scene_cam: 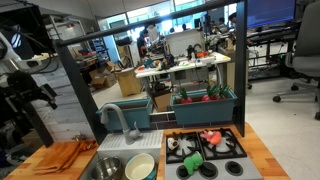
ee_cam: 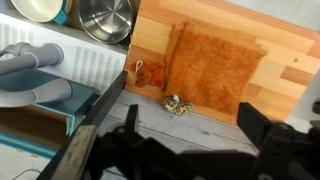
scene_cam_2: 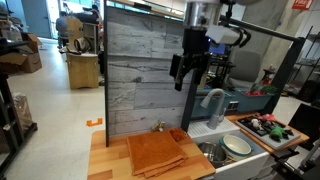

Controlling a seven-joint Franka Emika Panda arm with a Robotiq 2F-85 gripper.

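Observation:
My gripper stands open above the counter, its two dark fingers far apart and nothing held between them. Below it in the wrist view lies an orange cloth (ee_cam: pixel 212 68), spread flat on the wooden counter (ee_cam: pixel 290 65). A small rust-coloured plush toy with a loop (ee_cam: pixel 150 75) rests beside it, near the sink. Close to the cloth's edge is a small patterned item (ee_cam: pixel 177 105), too small to name. Exterior view 2 has the gripper (scene_cam_2: pixel 176 80) well above the orange cloth (scene_cam_2: pixel 155 152), in front of the grey plank wall.
A metal sink bowl (scene_cam: pixel 112 168) and a cream pot (scene_cam: pixel 140 166) sit beside the faucet (scene_cam: pixel 122 120). Farther right is the stove (scene_cam: pixel 208 155), bearing a green toy (scene_cam: pixel 191 162) and a pink toy (scene_cam: pixel 211 136). The plank wall (scene_cam_2: pixel 150 75) rises behind the cloth.

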